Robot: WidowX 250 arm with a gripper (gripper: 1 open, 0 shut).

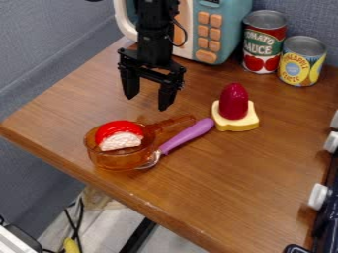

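My black gripper (149, 91) hangs over the upper middle of the wooden table (238, 198), fingers spread open with nothing between them. Below it sits an amber transparent pan (111, 156) holding a red-topped white item (121, 134). A utensil with a purple handle (188, 135) lies against the pan's right side. To the right, a dark red oblong item (234, 100) stands on a pale yellow slice-like piece (239, 124).
A teal toy microwave (234, 20) stands at the back, with a tomato can (262, 51) and a yellow can (301, 64) beside it. A dark appliance with white knobs (322, 217) lines the right edge.
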